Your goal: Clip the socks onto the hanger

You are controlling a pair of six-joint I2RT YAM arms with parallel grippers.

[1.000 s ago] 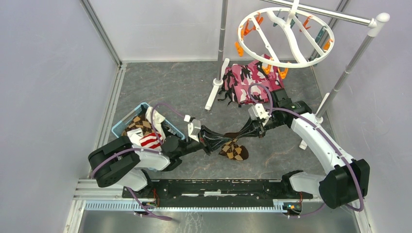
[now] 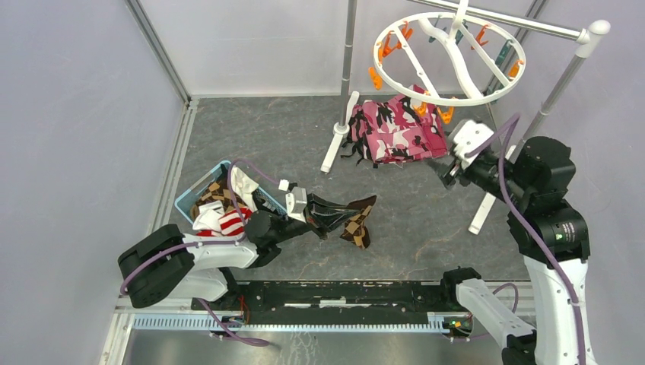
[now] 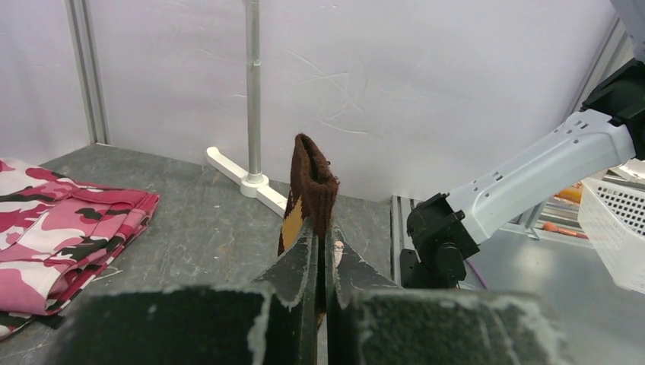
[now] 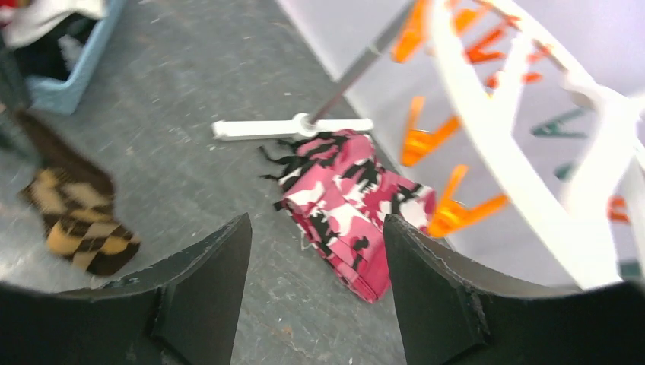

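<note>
A brown sock with tan checks (image 2: 356,229) hangs from my left gripper (image 2: 351,214), which is shut on it. In the left wrist view its ribbed cuff (image 3: 316,179) stands up beyond the closed fingers. My right gripper is apart from the sock, its fingers spread with only floor and cloth seen behind the gap. The white round hanger (image 2: 378,57) is at the upper right of the top view. Orange clips (image 4: 455,214) and a few green ones hang from its rim, close to the right gripper's right side in the right wrist view.
A blue basket (image 2: 185,199) of several socks stands behind the left arm. Pink camouflage cloth (image 2: 399,129) lies on the floor below the hanger. The hanger's metal poles (image 2: 348,61) and white feet (image 2: 335,148) flank it. The middle floor is bare.
My right gripper was at the sock beside the left one. It has since come off, opened, and moved right and up toward the hanger. The sock now droops from the left gripper, which barely moved.
</note>
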